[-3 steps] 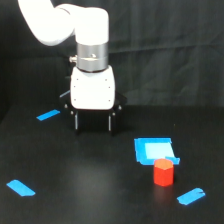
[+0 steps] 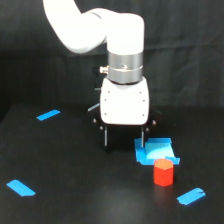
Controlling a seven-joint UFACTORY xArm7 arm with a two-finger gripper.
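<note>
The white arm hangs from the top centre, its gripper (image 2: 124,133) lowered with two dark fingers apart and nothing visible between them. It is just left of and partly in front of a blue tray (image 2: 169,155) with a light inside. An orange-red hexagonal block (image 2: 163,172) sits on the dark surface in front of the tray.
Blue tape strips lie at the left back (image 2: 48,113), left front (image 2: 21,188) and right front (image 2: 191,196). The middle and left of the dark surface are otherwise clear.
The arm and gripper have moved to the right and somewhat down, toward the blue tray. The block and tray look unmoved.
</note>
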